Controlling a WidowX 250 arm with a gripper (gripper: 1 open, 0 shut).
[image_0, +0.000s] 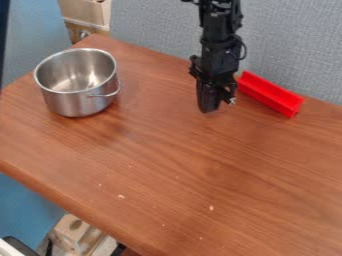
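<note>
My black gripper (210, 103) hangs low over the wooden table at the back centre, its fingertips pointing down, shut. No object shows between its fingers. Just right of it and behind lies a red block (271, 93), long and lying along the back of the table. A steel pot (78, 90) with side handles stands on the left part of the table.
The wooden table (187, 190) is bare across the front and middle. A grey padded wall (301, 45) runs along the back, and pale wooden pieces (83, 14) show beyond the far left corner.
</note>
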